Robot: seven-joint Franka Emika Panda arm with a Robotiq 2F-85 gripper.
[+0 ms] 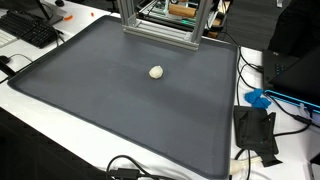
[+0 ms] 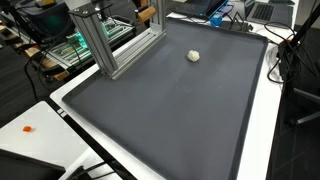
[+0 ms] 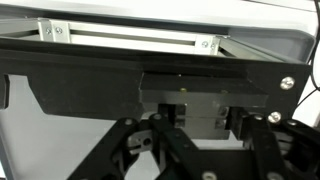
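A small whitish round thing (image 1: 156,72) lies alone on the grey mat, and the second exterior view has the same whitish thing (image 2: 193,55) towards the mat's far end. Only the wrist view shows my gripper. It is shut on a dark block (image 3: 205,82) with a greyish front, whose full shape I cannot make out. A long black panel (image 3: 85,80) runs behind the block across the view; whether the two are joined is unclear.
The grey mat (image 1: 120,100) is otherwise bare. A metal frame (image 1: 166,38) stands at its far edge. Dark gear (image 1: 256,130), a blue item (image 1: 257,98) and cables lie along the right side. A keyboard (image 1: 28,28) sits at far left.
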